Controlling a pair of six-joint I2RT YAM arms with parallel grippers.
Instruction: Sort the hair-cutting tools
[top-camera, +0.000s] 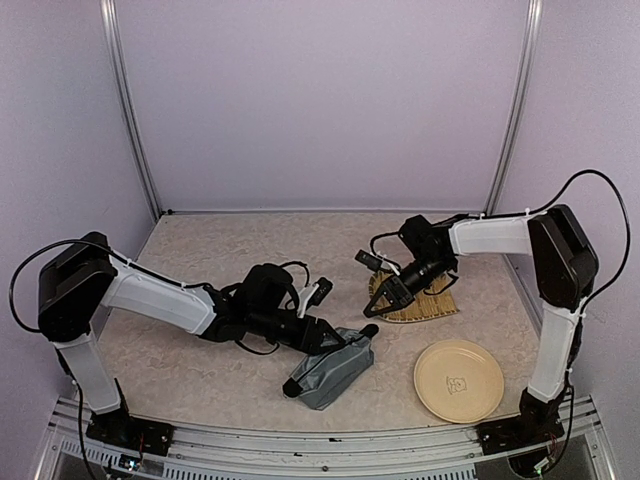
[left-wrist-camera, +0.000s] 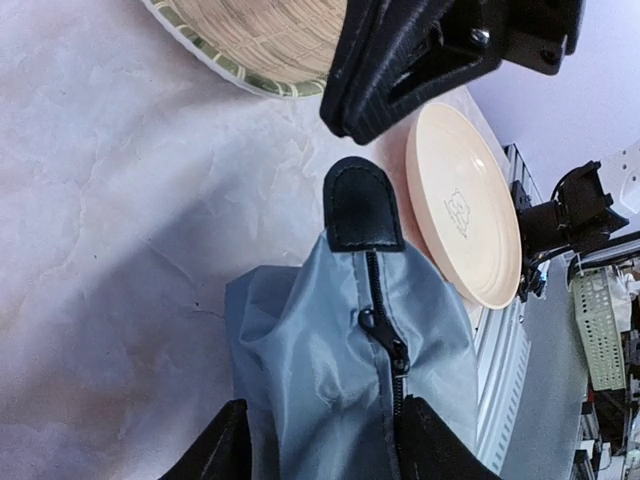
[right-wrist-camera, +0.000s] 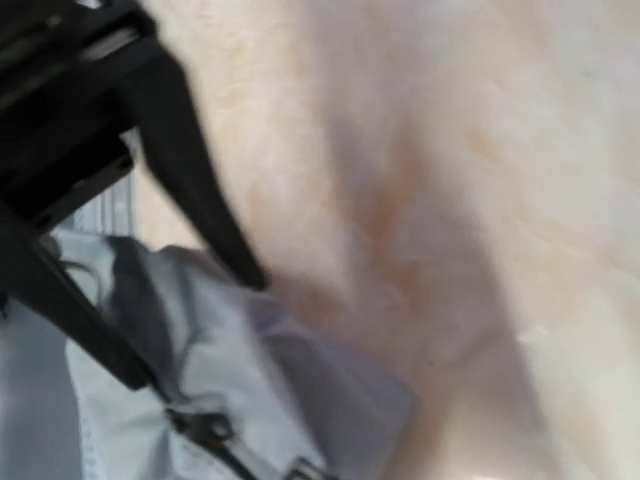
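A grey zippered pouch (top-camera: 330, 375) with black end tabs lies on the table, its zipper (left-wrist-camera: 385, 340) running lengthwise. My left gripper is at the pouch, fingers apart with grey fabric between them; whether it grips that fabric is unclear. My right gripper (top-camera: 380, 305) is just above and right of the pouch's far end, off the fabric in the top view; its tips look close together there.
A round beige plate (top-camera: 460, 381) lies at the front right. A woven bamboo tray (top-camera: 440, 305) sits behind my right gripper. The back left of the table is clear.
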